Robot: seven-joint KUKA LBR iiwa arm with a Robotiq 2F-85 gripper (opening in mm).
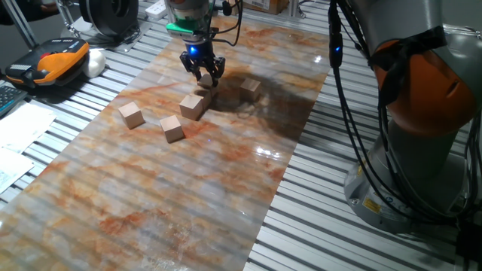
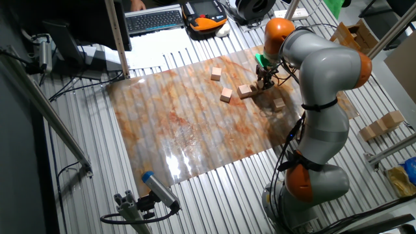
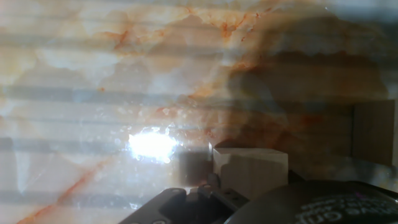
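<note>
My gripper [image 1: 207,76] points down over the far part of the marbled board, its fingers at a wooden block [image 1: 205,80]. Whether they press on that block or only stand around it, I cannot tell. Just in front of it, close to or touching another block partly hidden below the gripper, sits a light wooden cube [image 1: 190,107]. Two more cubes lie apart on the left, one nearer [image 1: 172,129] and one farther left [image 1: 131,115]. Right of the gripper, a cube [image 1: 249,90] rests in shadow. In the wrist view a block [image 3: 252,173] shows beside the dark fingers [image 3: 163,208].
The near half of the marbled board [image 1: 173,203] is clear. An orange and black device [image 1: 54,64] and papers [image 1: 21,139] lie beyond its left edge. The robot's base [image 1: 392,192] stands to the right. Spare wooden blocks [image 2: 380,126] sit off the board.
</note>
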